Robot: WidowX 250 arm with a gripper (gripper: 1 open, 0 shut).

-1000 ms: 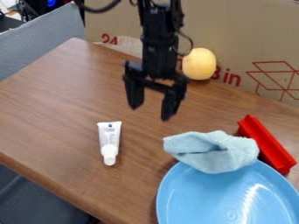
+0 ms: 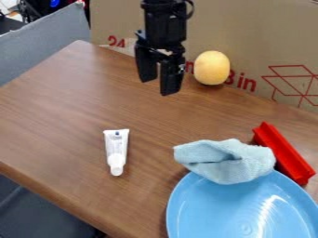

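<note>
My black gripper (image 2: 159,74) hangs open over the back of the wooden table, its two fingers pointing down with nothing between them, just left of a yellow egg-shaped object (image 2: 211,68). A white tube (image 2: 117,149) with a cap lies at the front left. A light blue cloth (image 2: 221,160) rests at the upper edge of a blue plate (image 2: 243,218) at the lower right. A red elongated object (image 2: 284,152) lies to the right of the cloth.
A cardboard panel (image 2: 273,37) stands along the back of the table (image 2: 62,112). The middle and left of the tabletop are otherwise clear. A grey surface lies beyond the left edge.
My gripper has risen and moved back from the middle of the table toward the cardboard. The objects on the table have not visibly moved.
</note>
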